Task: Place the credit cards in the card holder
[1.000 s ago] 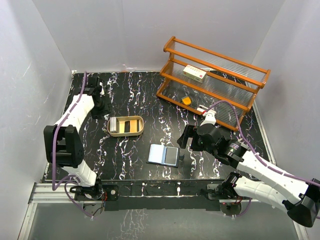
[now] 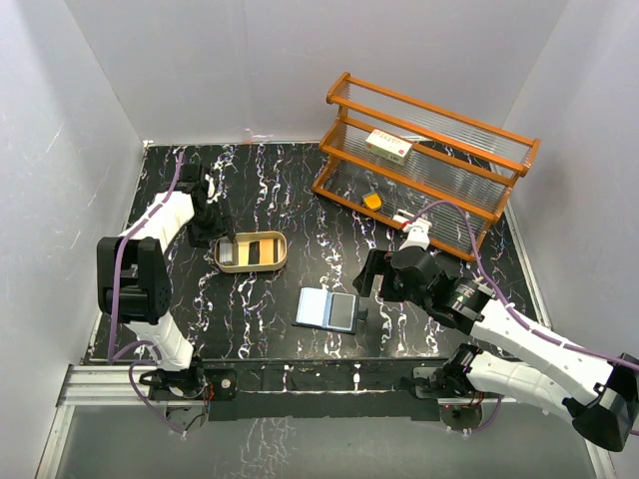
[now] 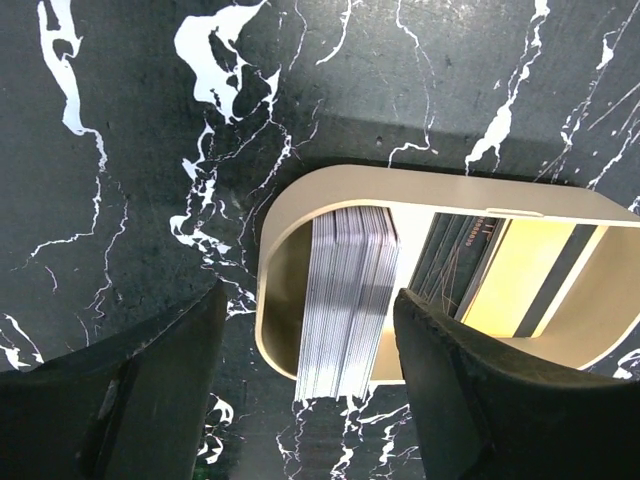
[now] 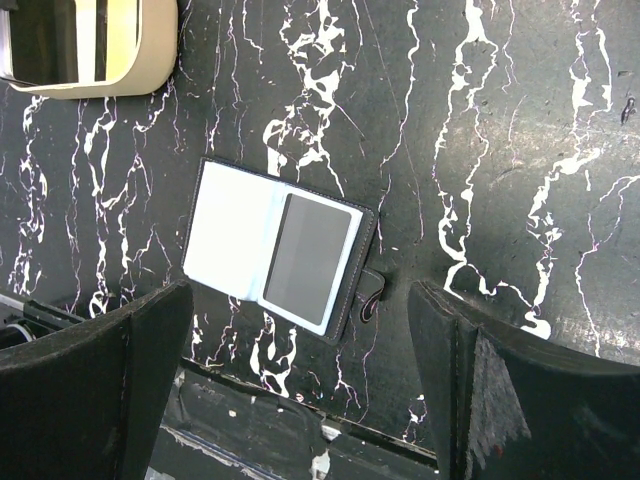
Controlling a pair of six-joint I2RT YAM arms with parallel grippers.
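A beige box (image 2: 270, 261) sits on the left of the black marble table. In the left wrist view a stack of cards (image 3: 345, 300) stands edge-up in its left compartment, with dark and yellow pieces to the right. My left gripper is open just over that stack, fingers on either side of it in that view. An open card holder (image 4: 215, 225), white sleeve on one side and grey panel on the other, lies at the front middle. My right gripper is open above it, a little to the right in the top view.
A tilted wooden rack (image 2: 419, 166) at the back right holds a white box (image 2: 388, 146) and a small yellow item (image 2: 371, 201). The table middle between box and rack is clear.
My left arm has moved right, toward the beige box, bringing its gripper over the card stack. The right arm has not moved.
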